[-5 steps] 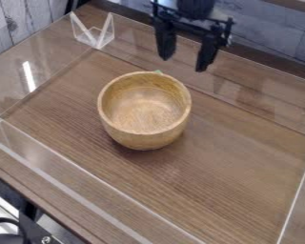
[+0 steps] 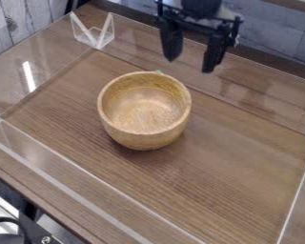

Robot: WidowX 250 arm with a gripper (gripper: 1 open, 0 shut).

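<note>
The gripper (image 2: 191,48) hangs at the top centre of the camera view, a dark body with two black fingers pointing down, above and behind a bowl. Whether it is open or shut on something is hard to tell; nothing clearly shows between the fingers. The tan wooden bowl (image 2: 144,110) stands upright on the wooden surface, empty inside. A small pale green object (image 2: 158,73) lies just behind the bowl's rim, too small to identify.
Bare wooden surface (image 2: 232,162) fills the right and front. White bracket-like pieces (image 2: 94,33) stand at the back left and at the left edge. Dark cable or hardware shows at the bottom left corner.
The gripper has shifted slightly since about a second ago, and is still above and behind the bowl. The bowl has not visibly moved.
</note>
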